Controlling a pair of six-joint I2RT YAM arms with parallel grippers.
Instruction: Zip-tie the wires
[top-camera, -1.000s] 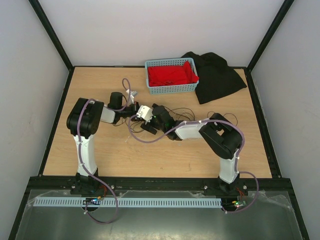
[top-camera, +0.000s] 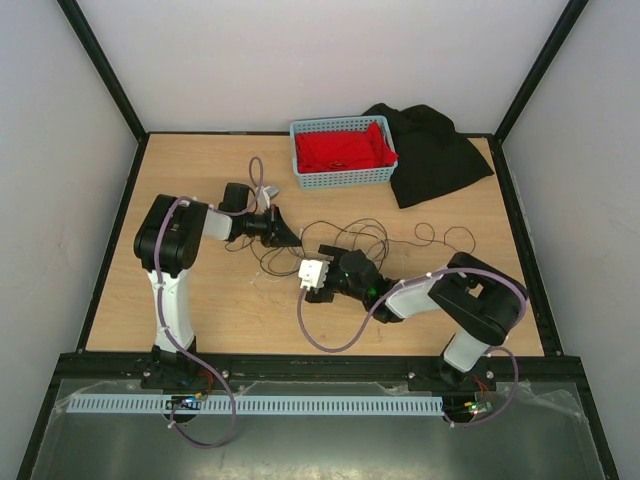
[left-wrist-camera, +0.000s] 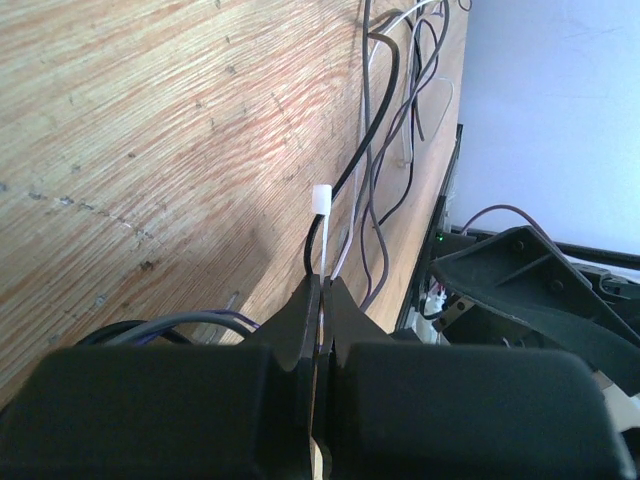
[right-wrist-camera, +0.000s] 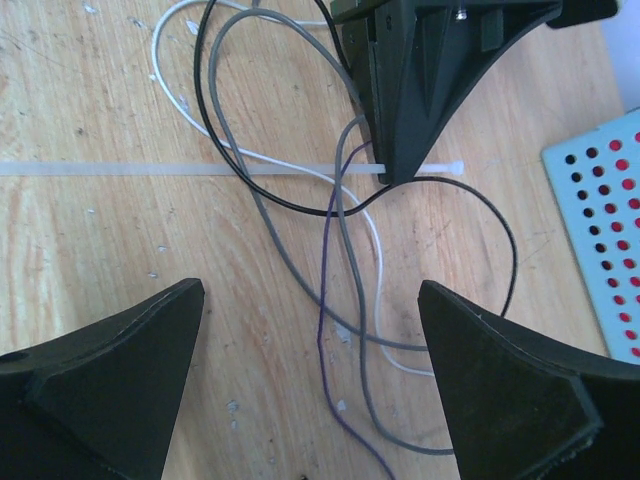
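Observation:
A pale zip tie (right-wrist-camera: 220, 169) stretches straight across the right wrist view, its small head (right-wrist-camera: 457, 168) at the right end. My left gripper is shut on the tie, just below the white head in the left wrist view. Loose black, grey, white and purple wires (right-wrist-camera: 350, 265) loop across the tie; whether each runs over or under it, I cannot tell. My right gripper is open, its fingers (right-wrist-camera: 120, 370) wide apart with wires in view beyond them. From above, the right gripper (top-camera: 318, 285) hovers close in front of the left gripper (top-camera: 298, 243).
A light blue basket (top-camera: 345, 180) with red cloth (top-camera: 340, 149) stands at the back, beside a black cloth (top-camera: 425, 155). Further wire loops (top-camera: 440, 237) spread to the right. The front middle of the wooden table (top-camera: 260, 325) is bare.
My right gripper has drawn back to the right and toward the front, away from the left gripper, and turned.

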